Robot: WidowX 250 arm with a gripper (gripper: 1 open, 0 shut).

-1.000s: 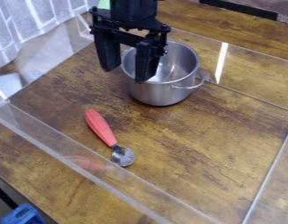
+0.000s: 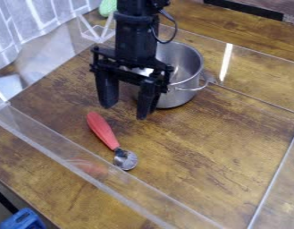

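Note:
The black gripper (image 2: 125, 97) hangs in the middle of the view, its two fingers apart, in front of a steel pot (image 2: 182, 73). Below and a little left of it, a red-handled utensil (image 2: 104, 131) with a metal end lies on the wooden table (image 2: 214, 156). The gripper stands above the utensil, apart from it. I see nothing between the fingers.
Clear plastic walls edge the lower left and the right. A light green object (image 2: 107, 7) and white crumpled material (image 2: 42, 36) are at the back left. A blue object (image 2: 24, 219) shows at the bottom left corner. The table's right part is clear.
The gripper has moved down the view, toward the red-handled utensil, and now hides more of the pot's left side. The pot and the utensil have not moved.

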